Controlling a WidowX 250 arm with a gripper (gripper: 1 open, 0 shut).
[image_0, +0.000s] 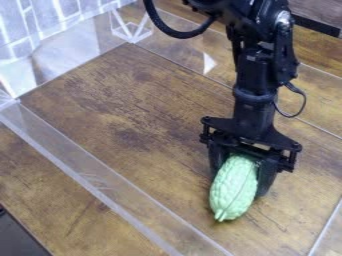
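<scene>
My black gripper is lowered at the right of the wooden surface, shut on a pale green, ridged oblong object. The object lies lengthwise at the surface, pointing toward the bottom of the view, with its upper end between the fingers and partly hidden by them.
The wooden surface is clear to the left and middle. Clear plastic edging runs along the lower left and around the back. A white tiled or grid-patterned item is at the top left.
</scene>
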